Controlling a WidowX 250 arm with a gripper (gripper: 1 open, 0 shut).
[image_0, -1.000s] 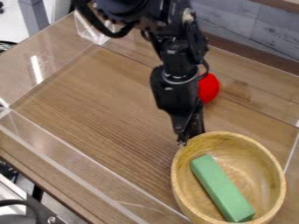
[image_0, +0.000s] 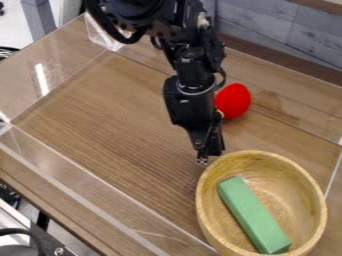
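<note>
The black gripper (image_0: 205, 155) hangs over the wooden table just behind a tan round bowl (image_0: 301, 190), low near its back-left rim; it looks shut, with nothing visible between its fingers. A green bar (image_0: 253, 213) lies inside the bowl. A red round object (image_0: 234, 100) rests on the table behind the arm, to its right, partly hidden by it.
Bare table (image_0: 107, 140) fills the left and middle. A grey wall (image_0: 267, 40) runs along the back. A clear bag-like item (image_0: 104, 32) sits at the back left.
The arm has moved slightly to the left, away from the bowl's rim. The bowl, green bar and red object look unchanged.
</note>
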